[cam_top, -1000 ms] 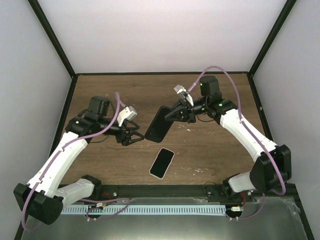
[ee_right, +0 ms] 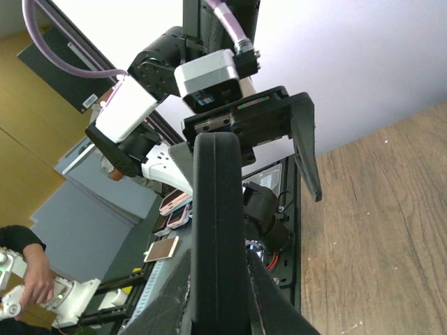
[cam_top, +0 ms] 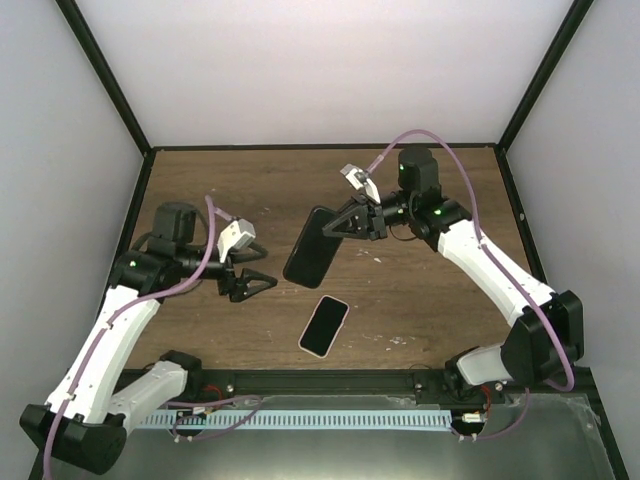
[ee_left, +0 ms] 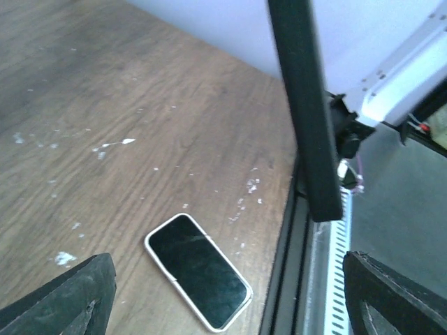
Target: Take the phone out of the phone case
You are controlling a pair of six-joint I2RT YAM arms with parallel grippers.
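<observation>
My right gripper (cam_top: 350, 222) is shut on a dark phone case (cam_top: 311, 247), which it holds raised and tilted; in the right wrist view the case (ee_right: 220, 237) fills the middle edge-on. A phone (cam_top: 323, 326) with a pale rim lies flat on the table below it, also visible in the left wrist view (ee_left: 199, 272). My left gripper (cam_top: 258, 272) is open, left of the held object and apart from it, with nothing between its fingers. Whether the held object still contains anything cannot be told.
The wooden table (cam_top: 430, 310) is otherwise clear, bordered by a dark frame (cam_top: 330, 381) at the front and pale walls at the sides and back.
My left arm has drawn back to the left and its gripper has turned, away from the held object. The right gripper and what it holds have barely moved.
</observation>
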